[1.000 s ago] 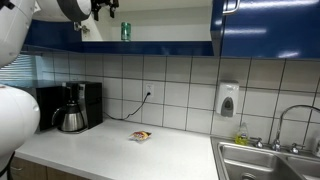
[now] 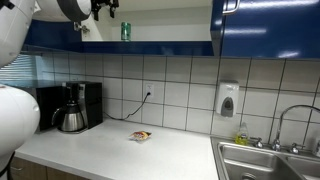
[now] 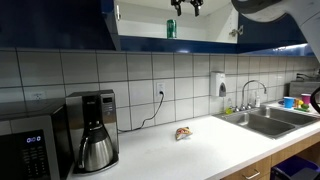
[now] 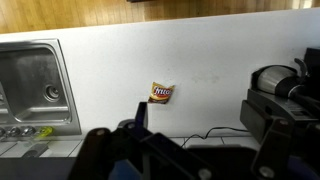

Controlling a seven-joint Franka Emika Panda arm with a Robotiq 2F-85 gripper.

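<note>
My gripper (image 3: 187,6) is high up by the open shelf, at the top edge of both exterior views. In the wrist view it points down at the counter, with its fingers (image 4: 130,140) spread wide and nothing between them. On the shelf stands a green cylinder (image 2: 126,31), upright and close to the gripper; in exterior view 2 the cylinder (image 3: 171,29) appears just below and left of it. Far below, a small orange and brown Fritos bag (image 4: 161,93) lies on the white counter (image 4: 205,60).
A coffee maker with a steel carafe (image 3: 95,147) stands beside a black microwave (image 3: 28,146). The sink (image 2: 255,160) is at the opposite end, near a soap dispenser (image 2: 227,98). Blue cabinet edges (image 2: 265,30) border the shelf. Much of the counter is bare.
</note>
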